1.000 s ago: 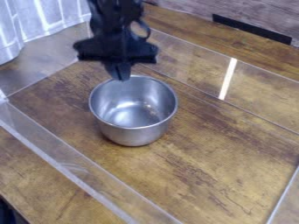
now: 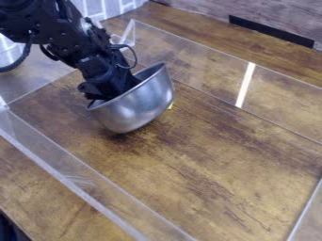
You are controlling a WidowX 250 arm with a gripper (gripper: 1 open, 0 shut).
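A steel bowl (image 2: pixel 136 109) sits tilted on the wooden table, its opening tipped toward the arm. My black gripper (image 2: pixel 105 87) reaches from the upper left down to the bowl's near-left rim and partly into it. Its fingertips are hidden by the bowl and the arm, so whether it grasps anything cannot be seen. A small yellow bit shows at the bowl's right side.
The wooden table (image 2: pixel 227 160) is clear to the right and front. Transparent barriers run along the left and right. A white shape stands at the top left, and a dark slot is in the back wall.
The arm has come down and leftward onto the bowl, which has gone from upright to tilted.
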